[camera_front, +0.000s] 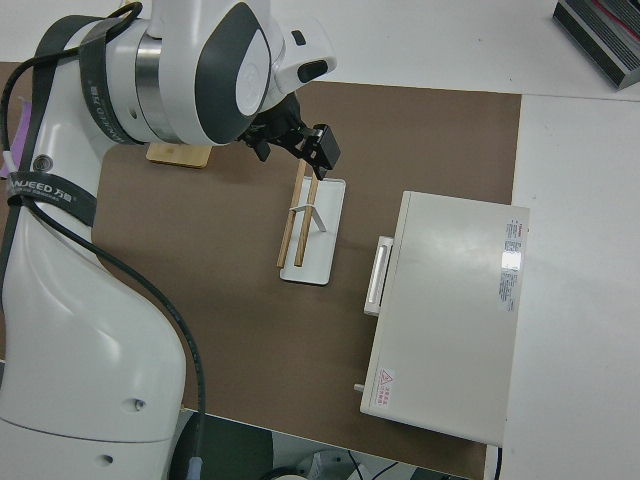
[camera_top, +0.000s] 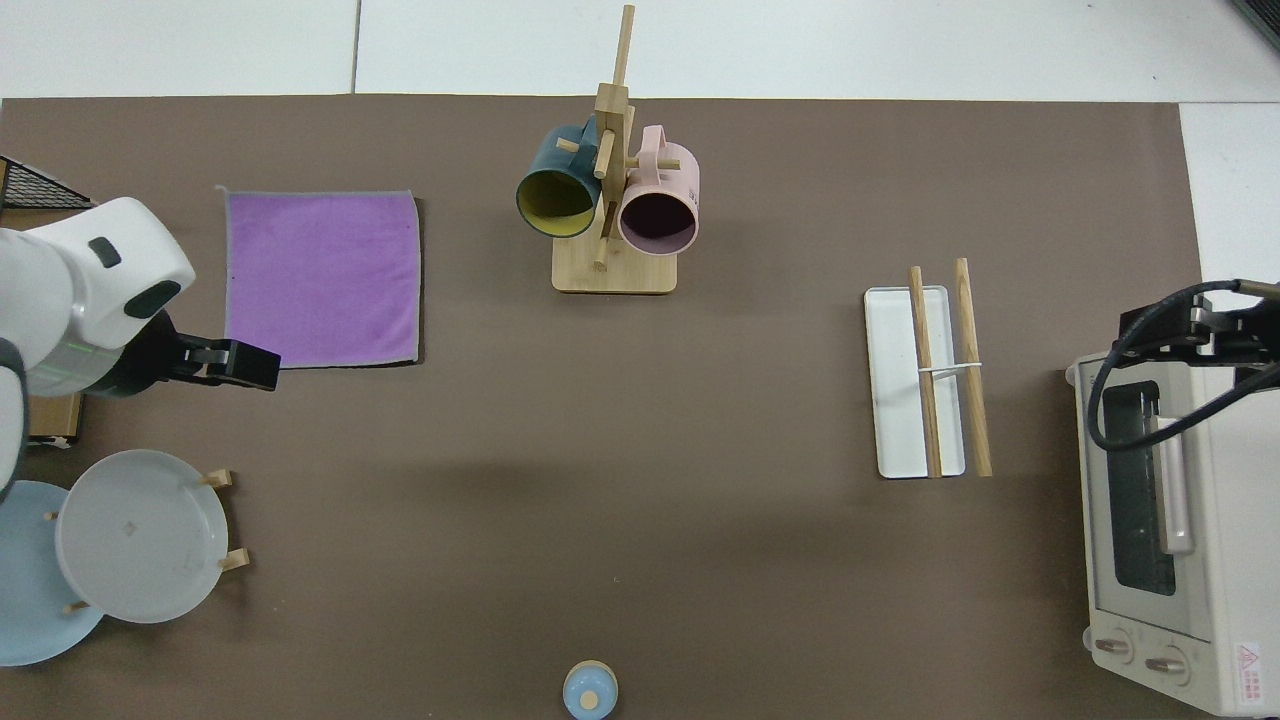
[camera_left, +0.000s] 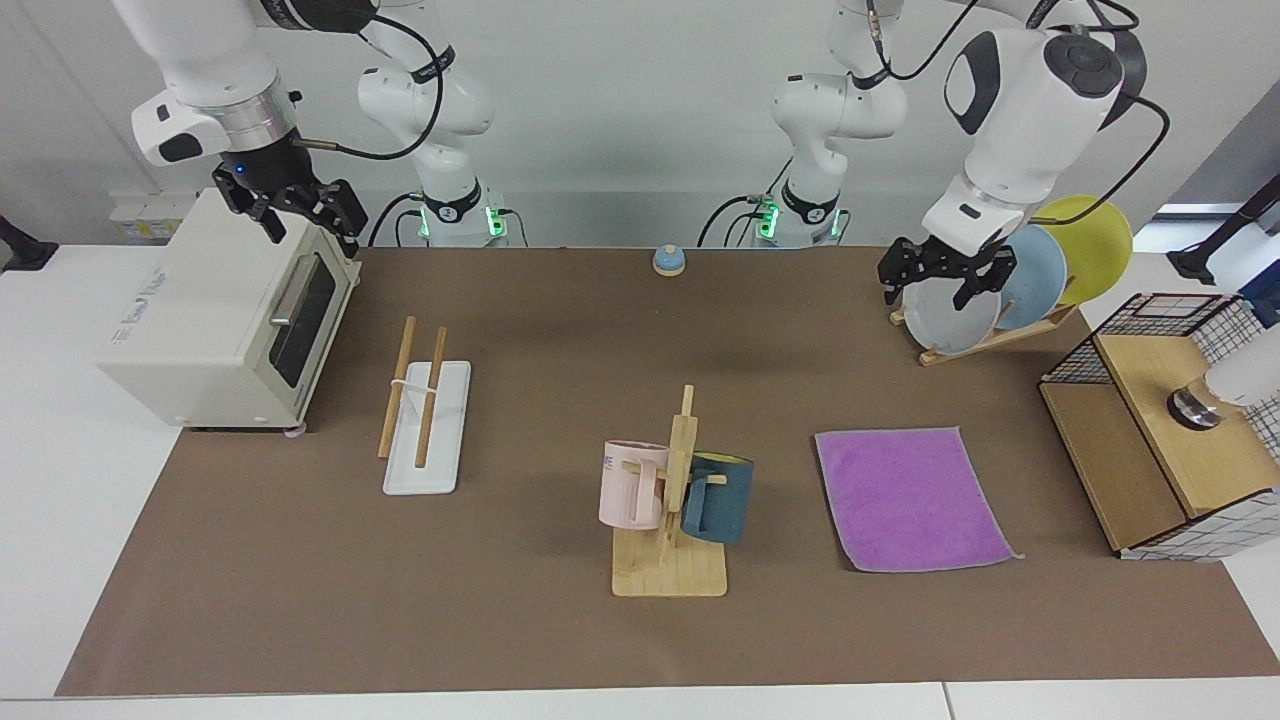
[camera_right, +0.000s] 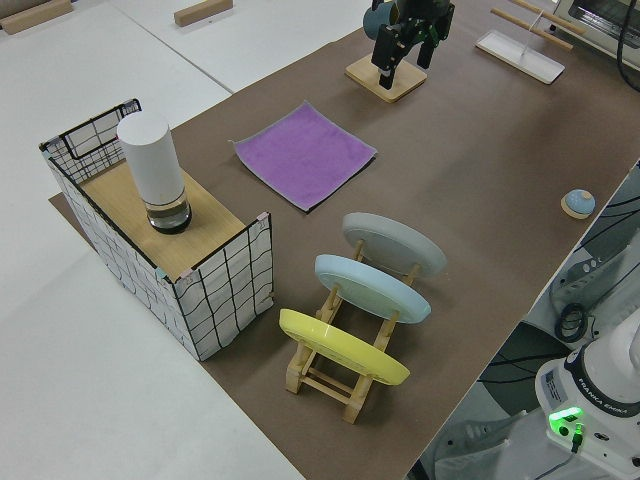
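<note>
One black gripper (camera_top: 246, 366) hangs over the left of the table, between the purple cloth (camera_top: 321, 276) and the plate rack with white plate (camera_top: 140, 535) and blue plate (camera_left: 1034, 274); the other (camera_front: 318, 150) is over the toaster oven (camera_left: 216, 318) side. Whether either is open or shut is unclear. A pink mug (camera_top: 659, 210) and teal mug (camera_top: 558, 186) hang on a wooden mug tree (camera_top: 614, 276). A white stand with two wooden rods (camera_top: 890, 396) lies to the right of them. A small blue round object (camera_top: 589, 690) sits at the table edge.
A wire basket with wooden shelves (camera_left: 1116, 468) holds a white cylinder (camera_right: 150, 160) beside the cloth. A yellow plate (camera_right: 340, 345) stands in the plate rack. The middle of the brown table is clear.
</note>
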